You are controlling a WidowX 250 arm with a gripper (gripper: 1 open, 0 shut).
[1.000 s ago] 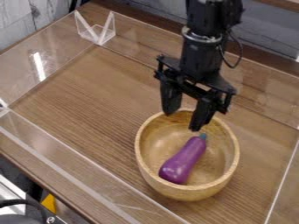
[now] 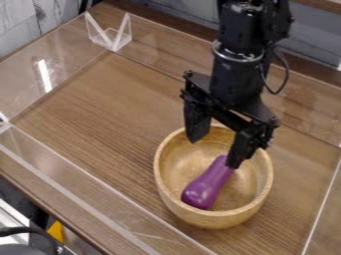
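Observation:
A wooden bowl (image 2: 180, 184) sits at the front centre of the table, holding a purple eggplant (image 2: 208, 184) lying diagonally. My black gripper (image 2: 213, 141) hangs over the back part of the bowl with its fingers spread open. Nothing shows between the fingers; they partly hide the bowl's rear rim.
A small clear plastic V-shaped piece (image 2: 110, 32) stands at the back left. The wooden table (image 2: 80, 120) is otherwise clear to the left and behind. A dark and yellow item lies at the lower left edge.
The arm has come forward and lower over the bowl, its fingertips now nearer the eggplant. The bowl and eggplant look unmoved.

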